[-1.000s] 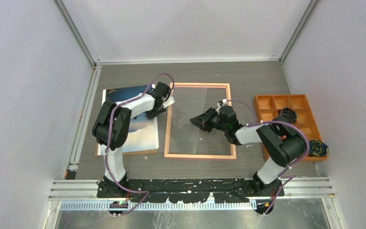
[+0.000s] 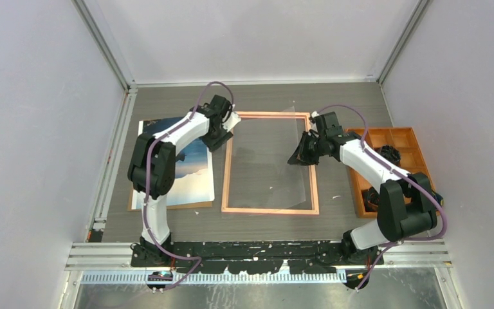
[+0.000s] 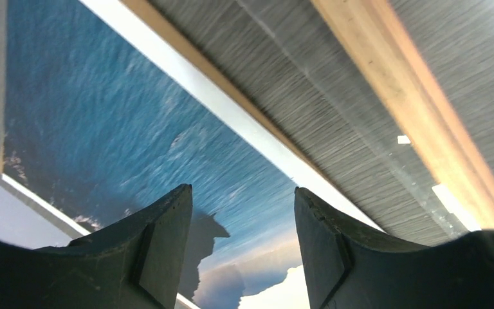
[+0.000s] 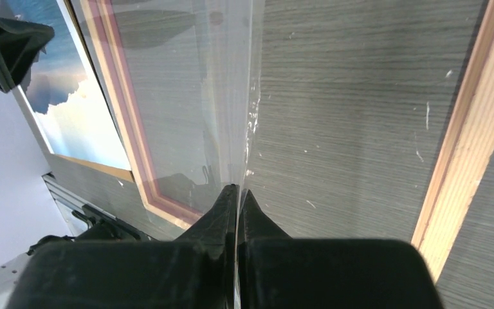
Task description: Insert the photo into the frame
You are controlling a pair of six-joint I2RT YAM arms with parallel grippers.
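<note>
A wooden photo frame [image 2: 270, 211] lies flat in the middle of the table, the grey tabletop showing through its opening. A clear sheet [image 4: 228, 84] spans most of the frame, tilted up at its right edge, where my right gripper is shut on it. To the left is the photo [image 2: 193, 187], a blue sea and pale cloud picture with a white border, resting on a brown board [image 3: 212, 71]. Over the photo's right edge my left gripper stands part open, its black fingers [image 3: 167, 222] apart and empty.
An orange wooden organizer [image 2: 379, 136] with dark bundles in it stands at the right. The tabletop [image 2: 264, 98] behind the frame is clear, as is the strip in front of it.
My right gripper has moved right with the clear sheet's edge, from above the frame's opening to near its right side. The left gripper shifted back and slightly right, near the photo's right edge.
</note>
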